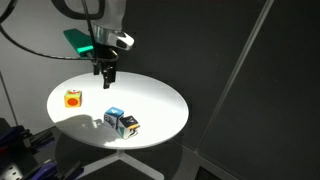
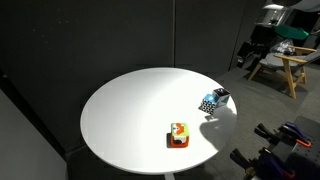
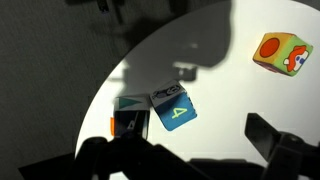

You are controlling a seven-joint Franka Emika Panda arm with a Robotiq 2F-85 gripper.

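Note:
My gripper [image 1: 105, 80] hangs above the white round table, open; in the wrist view its two dark fingers [image 3: 263, 134] stand wide apart with nothing held between them. A blue block [image 3: 176, 108] showing a 4 lies on the table, with a dark block [image 3: 131, 116] bearing a green and an orange face close beside it. One finger partly covers that second block in the wrist view. Farther off sits a red, yellow and green block [image 3: 283, 52] with a picture on one side, apart from the pair.
The white table [image 2: 130, 105] has wide clear room away from the blocks. Its edge curves close to the dark block. A wooden chair [image 2: 291, 72] stands on the floor in exterior view 2, and cables [image 1: 40, 165] run near the arm's base.

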